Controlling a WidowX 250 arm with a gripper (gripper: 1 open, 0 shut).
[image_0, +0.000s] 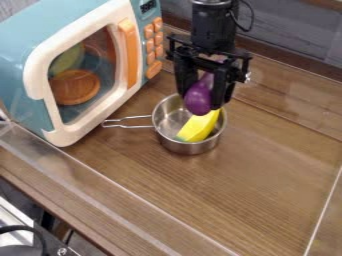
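Observation:
My black gripper (210, 78) is shut on a purple eggplant toy (199, 95), holding it above a small steel pot (186, 142) with a long handle reaching left. A yellow banana toy (199, 127) lies in the pot, its upper end partly behind the eggplant.
A light blue toy microwave (32, 54) with orange buttons takes up the left, with plates behind its door. The wooden counter (254, 200) is clear to the right and front. A grey wall stands at the back.

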